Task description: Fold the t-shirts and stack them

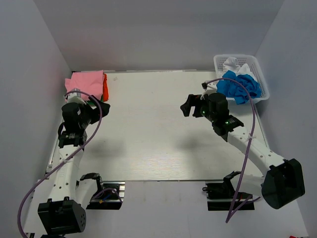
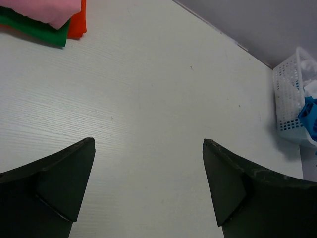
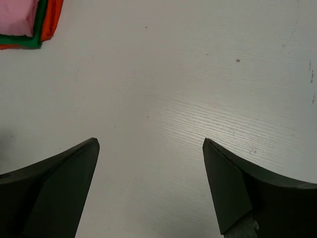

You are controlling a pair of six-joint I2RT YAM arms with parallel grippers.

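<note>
Folded shirts lie stacked at the table's far left corner: a pink shirt (image 1: 85, 82) on top, with a green shirt (image 2: 37, 30) and an orange shirt (image 2: 78, 24) showing beneath it. In the far right corner, a white basket (image 1: 264, 82) holds a crumpled blue shirt (image 1: 240, 88) and a white shirt (image 1: 231, 64). My left gripper is open and empty, above the table close to the near side of the stack. Over the table's right half, my right gripper also stands open, with only bare tabletop between its fingers.
The middle of the white table (image 1: 143, 124) is clear. Grey walls (image 1: 158, 34) close off the back and both sides. Purple cables (image 1: 250, 144) loop along both arms.
</note>
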